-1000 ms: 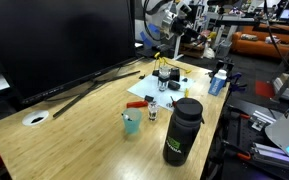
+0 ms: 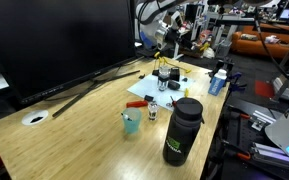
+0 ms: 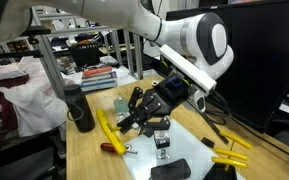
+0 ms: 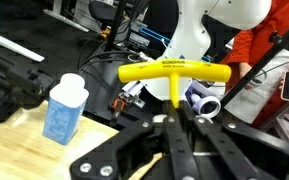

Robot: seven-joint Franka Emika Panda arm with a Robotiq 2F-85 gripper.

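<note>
A yellow T-shaped piece (image 4: 174, 72) stands out in front of my gripper in the wrist view, its bar crossing the middle of the picture and its stem running down between the fingers. The gripper is shut on that stem. In exterior view 2 the same yellow piece (image 3: 109, 131) shows at the left of the black fingers, above the near part of the table. More yellow pieces (image 3: 230, 157) lie on the white sheet (image 3: 196, 150), to the right of the arm.
A white and blue bottle (image 4: 66, 108) stands by the table edge. Around the work area are a black canister (image 2: 184, 130), a pale green cup (image 2: 131, 121), a red-handled tool (image 2: 137, 104) and a black block (image 3: 170, 170). The table's near left (image 2: 59, 150) is clear.
In exterior view 1 the arm and gripper have shifted left and somewhat lower at the far end of the table. Objects on the table look unchanged.
</note>
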